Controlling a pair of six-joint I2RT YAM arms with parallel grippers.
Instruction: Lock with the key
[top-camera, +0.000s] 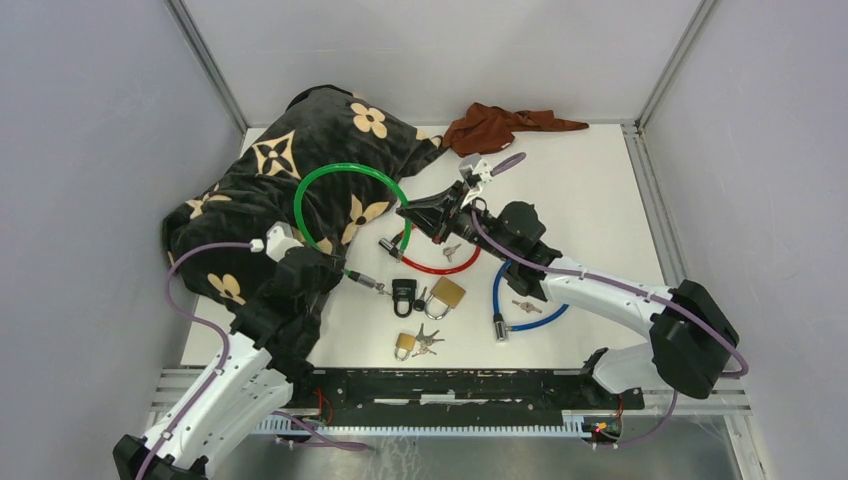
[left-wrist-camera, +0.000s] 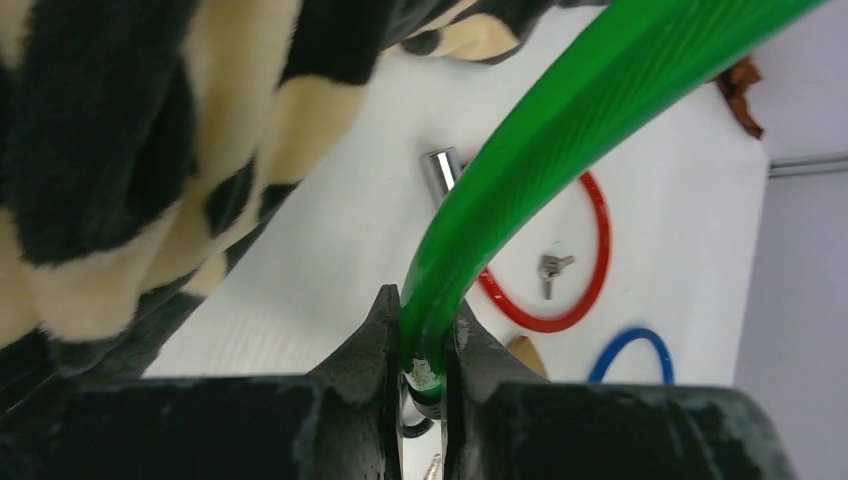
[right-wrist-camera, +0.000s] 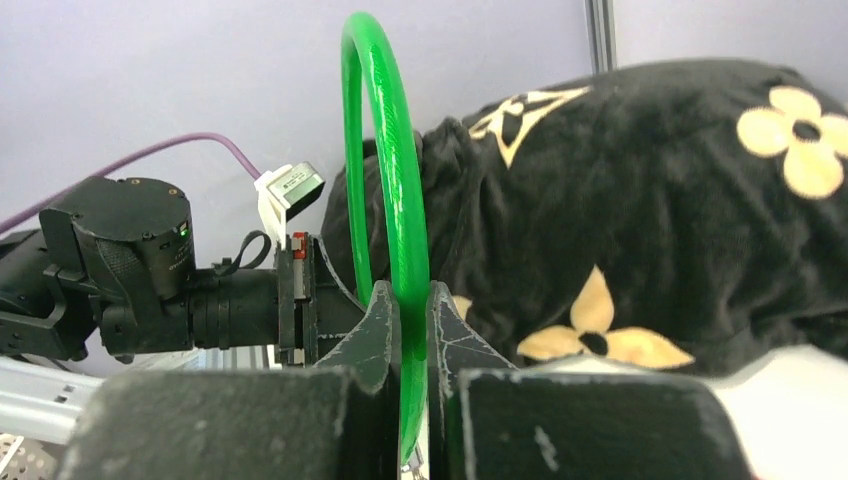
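A green cable lock (top-camera: 350, 168) is held up in an arch between my two grippers. In the top view, my left gripper (top-camera: 335, 264) is shut on one end, close to its silver cylinder (top-camera: 362, 280), where a key seems to sit. My right gripper (top-camera: 404, 212) grips the cable near its other end. The left wrist view shows the green tube (left-wrist-camera: 520, 170) pinched between the fingers. In the right wrist view the tube (right-wrist-camera: 405, 200) passes straight down between the fingertips. The two ends of the lock are apart.
Below lie a red cable lock (top-camera: 440, 271), a blue cable lock (top-camera: 496, 287), a black padlock (top-camera: 403, 296), brass padlocks (top-camera: 448, 291) and loose keys (top-camera: 428, 340). A dark patterned blanket (top-camera: 250, 190) covers the left. Brown cloth (top-camera: 515, 125) lies at the back. The table's far right edge is clear.
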